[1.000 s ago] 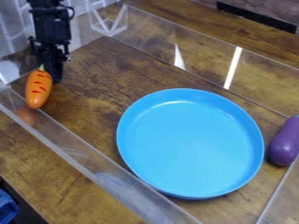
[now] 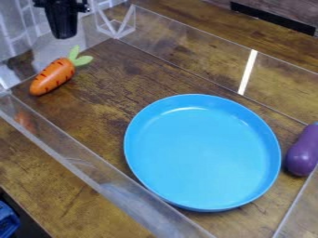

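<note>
An orange toy carrot (image 2: 52, 76) with green leaves lies on the wooden surface at the upper left, beside the clear plastic wall. Above it, at the top edge, the dark gripper (image 2: 61, 20) is raised clear of the carrot and only partly in view; whether its fingers are open or shut is hard to tell.
A large blue plate (image 2: 202, 152) fills the lower middle. A purple eggplant (image 2: 300, 151) lies at the right edge. Clear plastic walls bound the area. The wood between carrot and plate is bare.
The gripper has risen away from the carrot. The carrot, earlier more upright under the fingers, now lies more diagonally, slightly higher in view, its leaves visible.
</note>
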